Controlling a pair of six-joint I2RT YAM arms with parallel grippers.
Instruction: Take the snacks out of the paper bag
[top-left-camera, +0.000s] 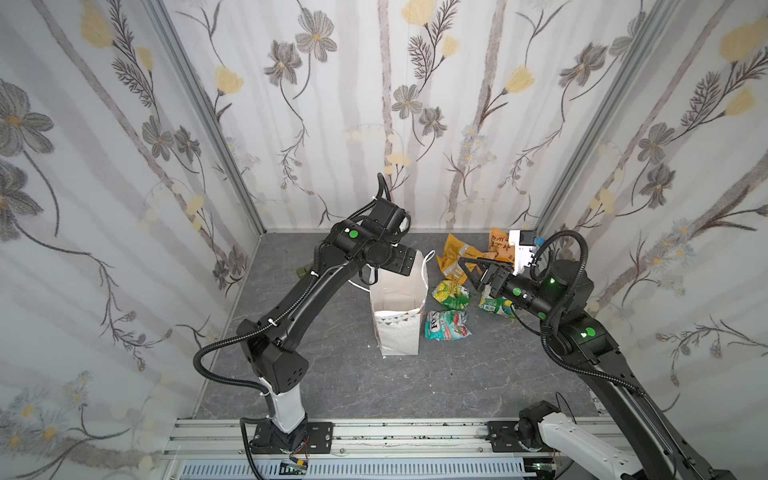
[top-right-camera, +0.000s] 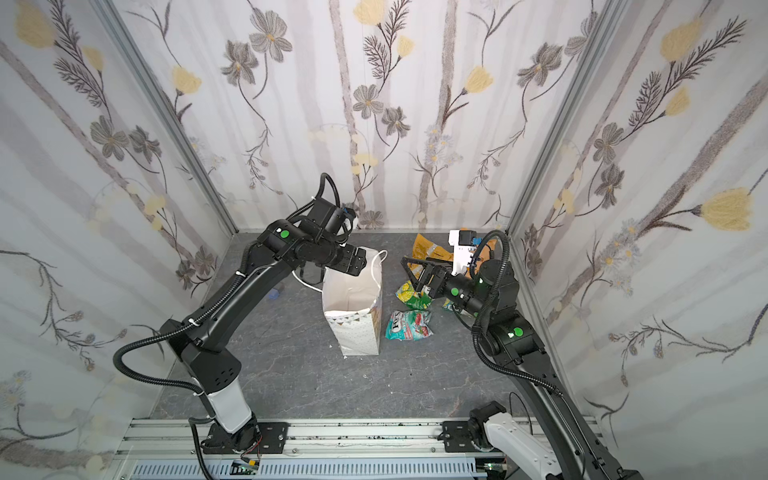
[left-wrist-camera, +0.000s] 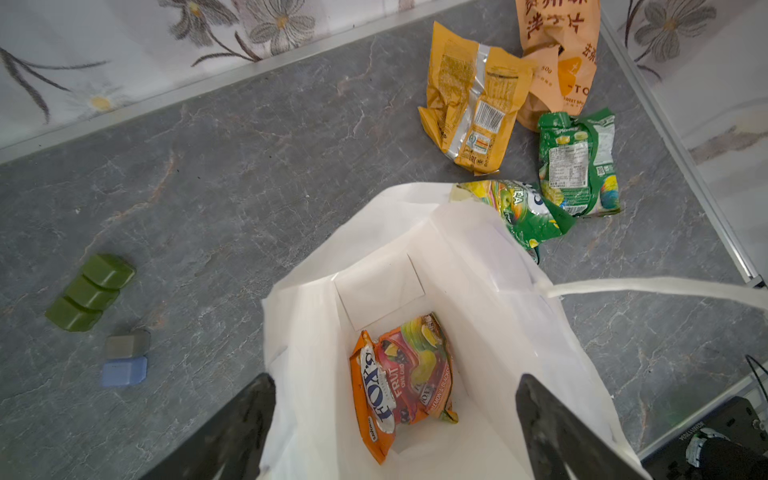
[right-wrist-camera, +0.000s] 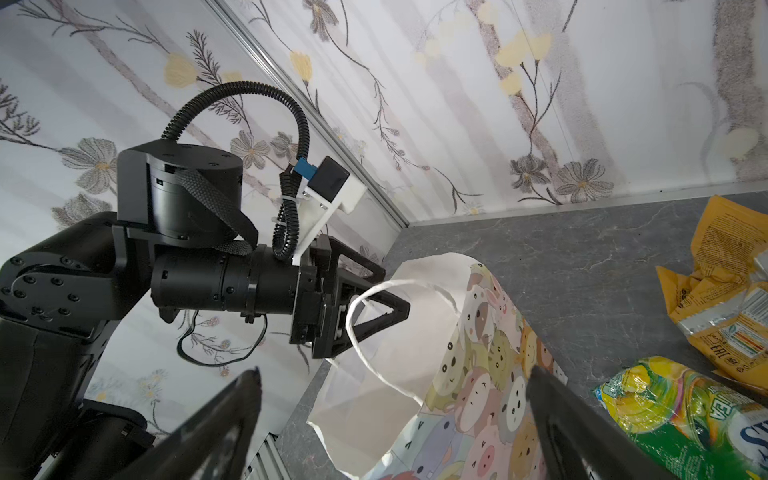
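Note:
The white paper bag stands upright mid-table, mouth upward, cartoon animals on one side. Inside it, on the bottom, lies an orange and red FOX'S snack pack, seen in the left wrist view. Over the mouth my left gripper points down, fingers wide open and empty. My right gripper is open too, to the right of the bag and above the snacks, holding nothing. Beside the bag lie a teal snack pack, a yellow-green pack, a golden pack, an orange-brown pack and a green pack.
Looped handles, one a white strap, stick out from the bag's rim. Left of the bag sit three green blocks in a stepped row, a grey block and a blue block. The table front is bare.

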